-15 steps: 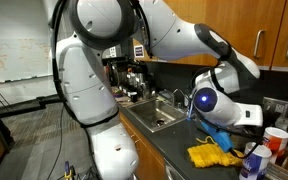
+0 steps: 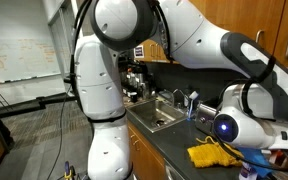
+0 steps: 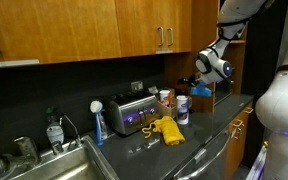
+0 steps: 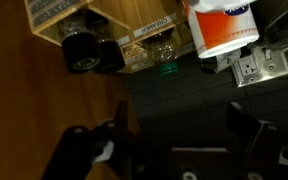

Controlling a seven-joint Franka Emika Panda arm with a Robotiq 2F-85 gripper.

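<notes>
My gripper stands open in the wrist view, its dark fingers point(image 4: 112, 146) wide apart with nothing between them. Beyond it are a red-and-white container point(image 4: 224, 28), a small glass jar point(image 4: 163, 47) and dark-capped bottles point(image 4: 81, 50) by a wooden rack. The second exterior view has the gripper at the right, above the counter; its fingers are too small to make out. A yellow cloth point(image 3: 168, 130) lies crumpled on the counter, with a white-and-purple can point(image 3: 181, 110) beside it. In the first exterior view the arm's white body hides most of the containers.
A toaster point(image 3: 132, 108) stands against the dark backsplash, left of the containers. The sink point(image 2: 157, 114) lies farther left. Wooden cupboards point(image 3: 74, 30) hang above, and the arm is close to those at the right. Bare dark counter point(image 3: 134, 155) lies in front of the toaster.
The arm has swung rightward and nearer in the first exterior view, and now covers the containers at the right that showed earlier. The yellow cloth has stayed put.
</notes>
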